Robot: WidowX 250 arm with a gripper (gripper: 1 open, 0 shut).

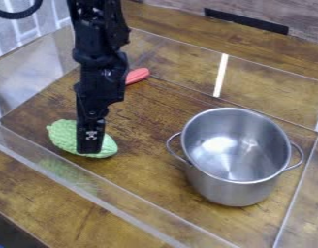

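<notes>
My black gripper point(92, 140) reaches down from the upper left, open, its fingertips over a green bumpy vegetable point(62, 136) that looks like a bitter melon, lying on the wooden surface at the left. The near finger hides part of the vegetable; whether the fingers touch it I cannot tell. A steel pot point(238, 174) with two handles stands to the right.
A red object point(136, 76) lies behind the arm, partly hidden. Clear panels border the work area, with a white strip point(221, 76) at the back. The wood between gripper and pot is clear.
</notes>
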